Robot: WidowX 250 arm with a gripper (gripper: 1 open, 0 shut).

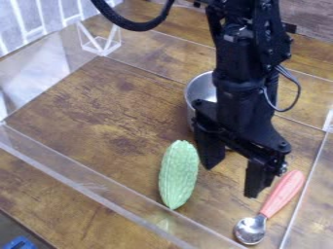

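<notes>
The black robot arm fills the centre right, its gripper [242, 154] hanging open above the board between a pale green corn-like vegetable [178, 173] on the left and a spoon with a pink handle [281, 195] on the right. The spoon's metal bowl lies at the bottom right. A silver metal pot [201, 89] sits behind the arm, mostly hidden by it.
A wooden surface [92, 112] with clear plastic edging around it is free on the left. A white brick-patterned wall stands at the top left. Something blue shows in the bottom left corner.
</notes>
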